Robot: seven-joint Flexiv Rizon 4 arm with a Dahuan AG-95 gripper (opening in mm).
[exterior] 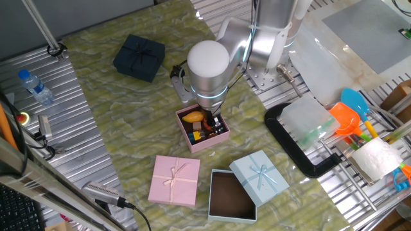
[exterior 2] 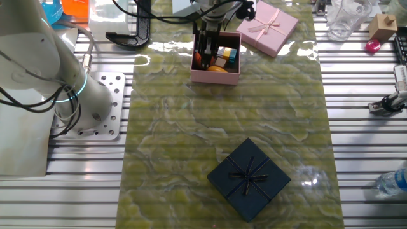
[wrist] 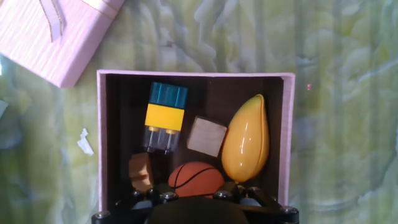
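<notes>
In the wrist view, the open pink box (wrist: 288,124) holds a toy basketball (wrist: 196,178), a yellow mango-like fruit (wrist: 245,140), a pale wooden cube (wrist: 206,136), a teal-and-yellow block piece (wrist: 165,115) and a brown wooden piece (wrist: 141,172). My gripper reaches down into the box at its near side. Its fingertips stand apart on either side of the basketball's lower part; whether they press on it cannot be told. The ball's lower edge is hidden by the gripper.
A pink lid (exterior: 174,180) lies near the pink box. Beyond it stands an empty light-blue box (exterior: 232,196) with its lid (exterior: 260,177) leaning over one edge. A closed dark box (exterior: 139,58) sits at the other end. Green cloth between is clear.
</notes>
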